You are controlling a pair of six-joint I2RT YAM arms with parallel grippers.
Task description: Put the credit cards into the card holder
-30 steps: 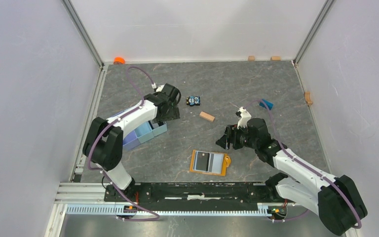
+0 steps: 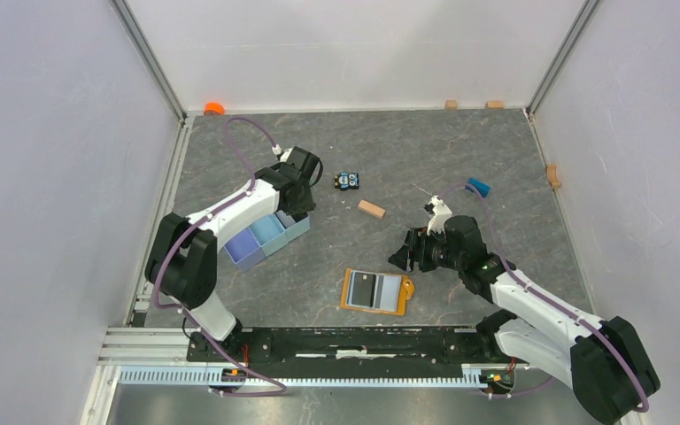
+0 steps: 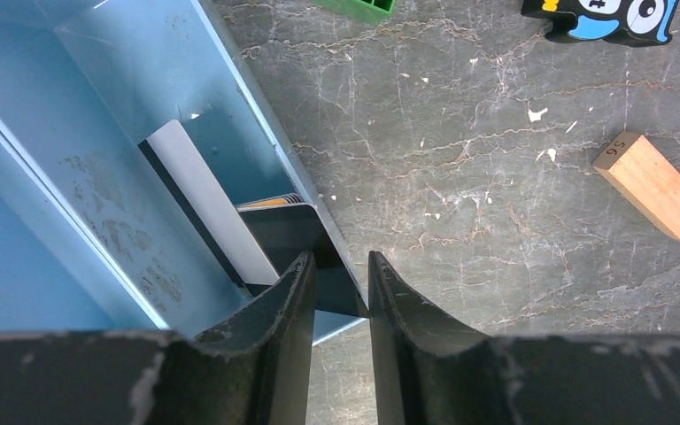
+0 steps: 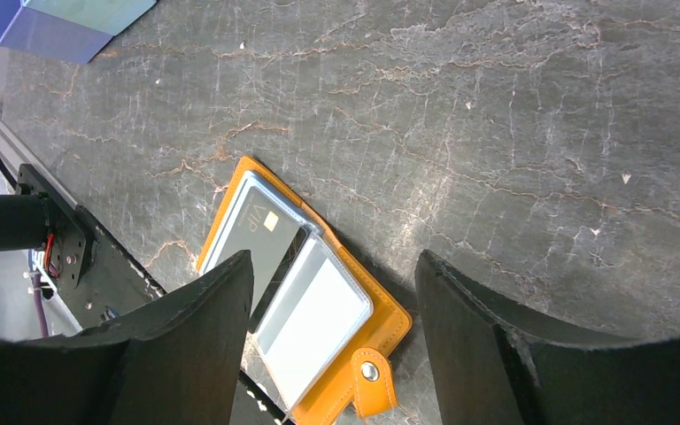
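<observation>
My left gripper is over the near right corner of the blue sectioned box (image 2: pixel 249 257), fingers parted. A black card (image 3: pixel 294 228) leans against that box wall, its lower corner reaching into the gap between the fingers; no firm grip shows. A white-and-black card (image 3: pixel 202 181) lies beside it, and a striped card edge (image 3: pixel 274 201) peeks out behind. On the table lies the orange card holder (image 4: pixel 383 328), a dark grey VIP card (image 4: pixel 261 223) in one clear pocket. My right gripper hangs open above the holder's side, empty.
A wooden block (image 2: pixel 372 209) and a black-and-blue owl-like figure (image 2: pixel 346 181) lie right of the box. A blue piece (image 2: pixel 478 187) sits at the far right. Bare table separates the box from the holder.
The blue box has slid some way to the right. My left gripper has shifted slightly left, now over the box's corner. The right arm and card holder look almost unmoved.
</observation>
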